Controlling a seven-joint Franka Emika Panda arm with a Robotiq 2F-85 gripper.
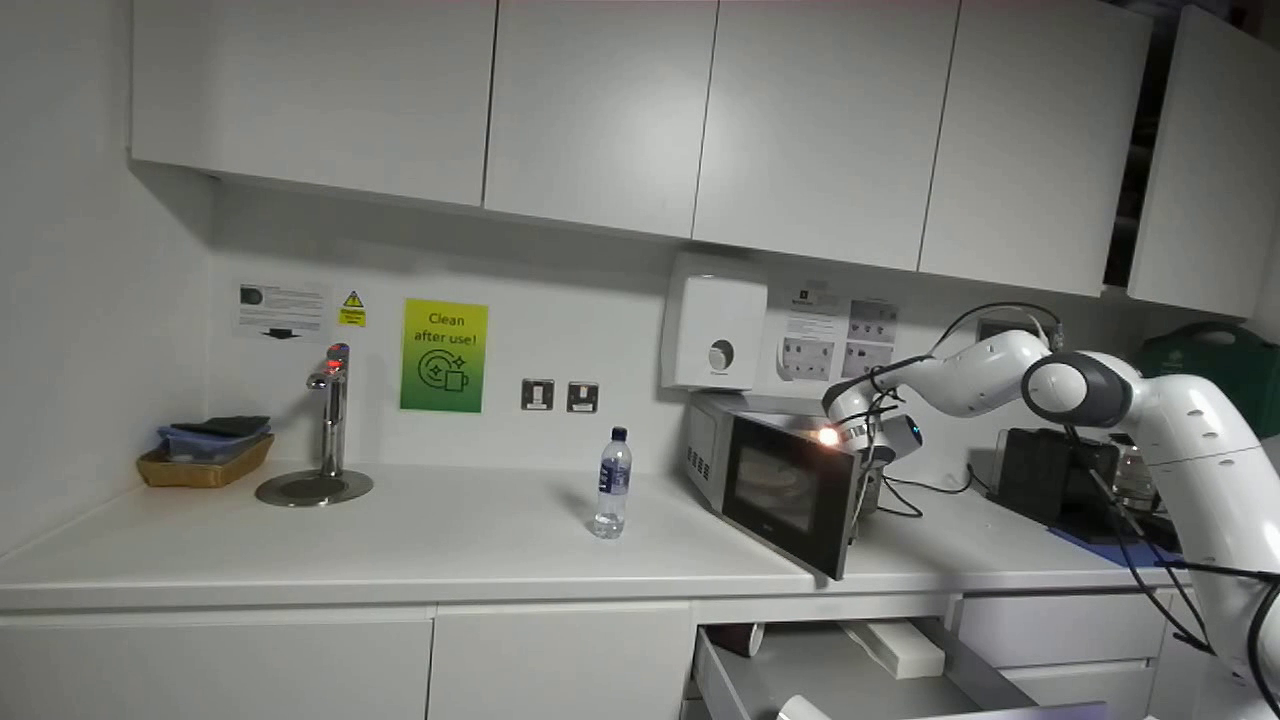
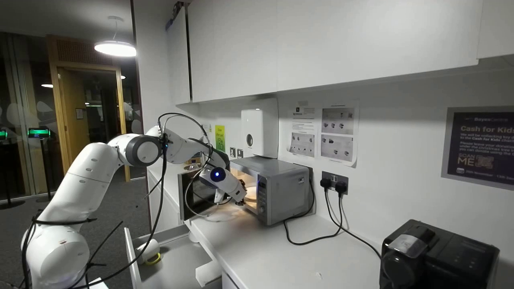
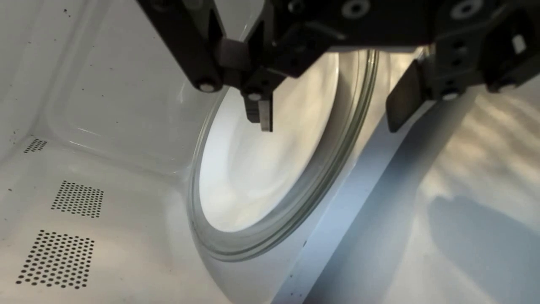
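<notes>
In the wrist view my gripper is open, its two fingers far apart with nothing held between them. Below them a white plate rests on the glass turntable inside the lit microwave. One fingertip appears over the plate; the other appears over the cavity's front edge. Whether either touches anything cannot be told. In exterior view 2 the gripper is at the mouth of the microwave, whose door stands open. From exterior view 1 the door hides the gripper.
An open drawer below the counter holds cups and a white box. A water bottle stands left of the microwave. The coffee machine and power cables lie to the other side. Counter left of the bottle is mostly clear.
</notes>
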